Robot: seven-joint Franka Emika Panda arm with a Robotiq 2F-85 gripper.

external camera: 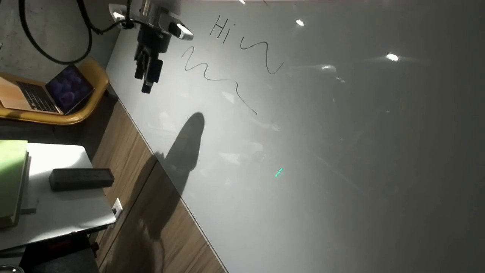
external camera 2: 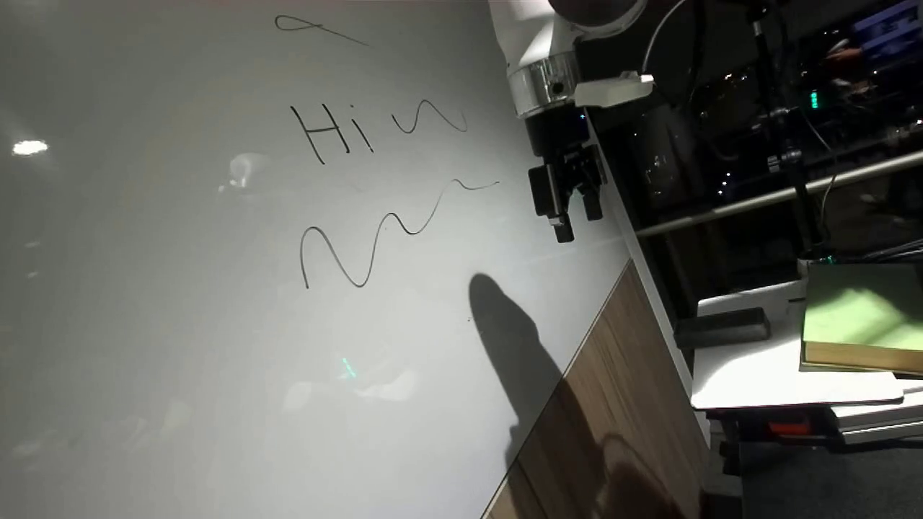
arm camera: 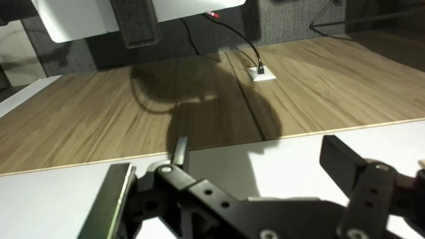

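My gripper (external camera: 142, 82) stands open with nothing between its fingers, in front of the upper left part of the whiteboard (external camera: 341, 136) in exterior view 1. In exterior view 2 the same gripper (external camera 2: 577, 221) is near the board's right edge. Thin dark writing marks the board: the word "Hi" (external camera 2: 329, 134), a short wavy line (external camera 2: 430, 108) beside it and a longer wavy line (external camera 2: 361, 284) below. A dark block, perhaps an eraser (external camera: 82, 179) lies on a white surface (external camera: 93, 207) off the board. At the top of the wrist view, the dark block (arm camera: 135, 24) juts over that surface's edge.
Near the dark block lies a green book (external camera 2: 865, 303). A laptop (external camera: 43, 93) sits on a yellow chair (external camera: 72, 119). Wood panelling (arm camera: 107, 115) borders the board, with a plugged-in socket (arm camera: 266, 74) in it. The arm's shadow falls across board and panelling.
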